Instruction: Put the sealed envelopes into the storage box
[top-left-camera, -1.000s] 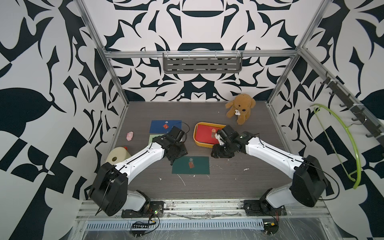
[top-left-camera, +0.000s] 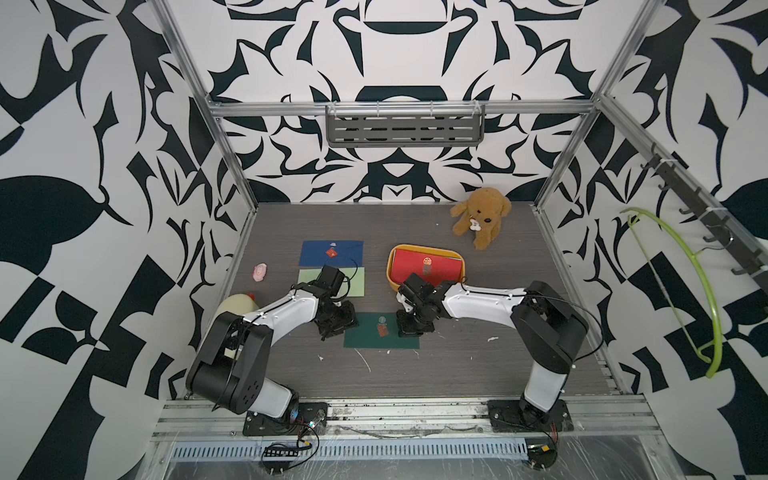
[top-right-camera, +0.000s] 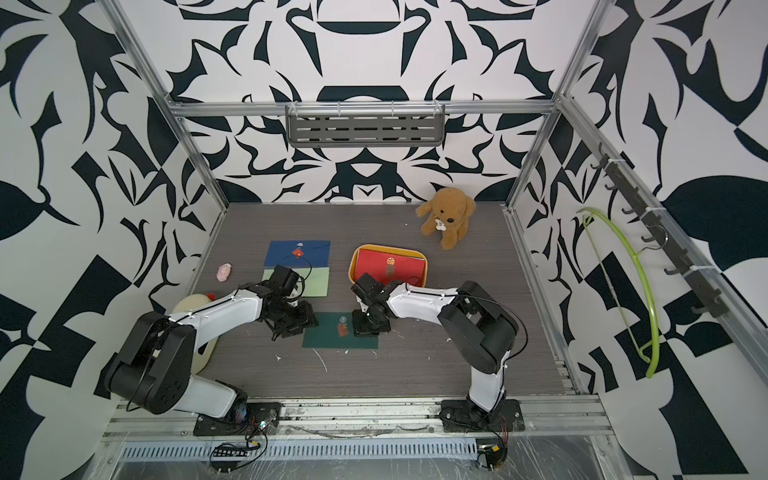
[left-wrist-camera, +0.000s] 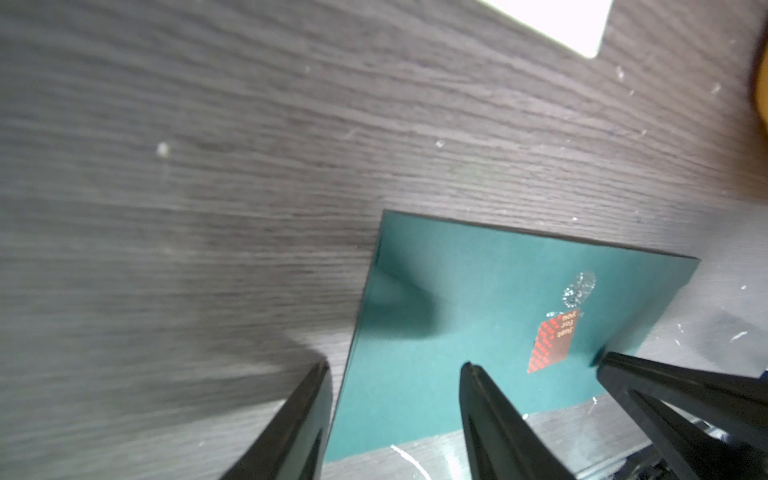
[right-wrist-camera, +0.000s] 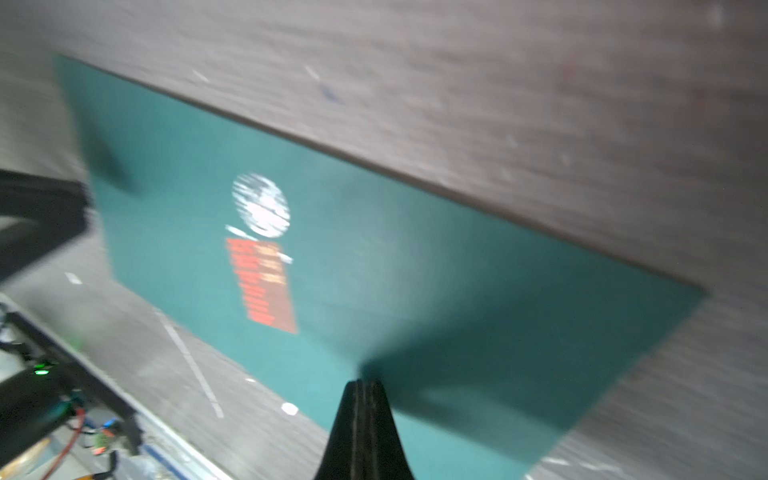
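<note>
A dark green sealed envelope (top-left-camera: 368, 339) lies flat at the front middle of the table. My left gripper is open at its left end, one finger by the left edge and the other over the envelope. At the right part of the same envelope (right-wrist-camera: 336, 248), my right gripper is shut, its tips low at the surface, with nothing seen between them. A red envelope (top-left-camera: 412, 261) lies in the yellow-rimmed storage box (top-left-camera: 391, 268). Behind the left arm lie a blue envelope (top-left-camera: 316, 254) and a light green one (top-left-camera: 356, 282), partly covered by the arm.
A brown plush dog (top-left-camera: 482, 217) sits at the back right. Far left are a small pink object (top-left-camera: 259, 272) and a cream round object (top-left-camera: 237, 304), partly behind the left arm. Table to the right of the box is clear.
Both grippers have come forward to the green envelope, the right one also moving left from beside the box.
</note>
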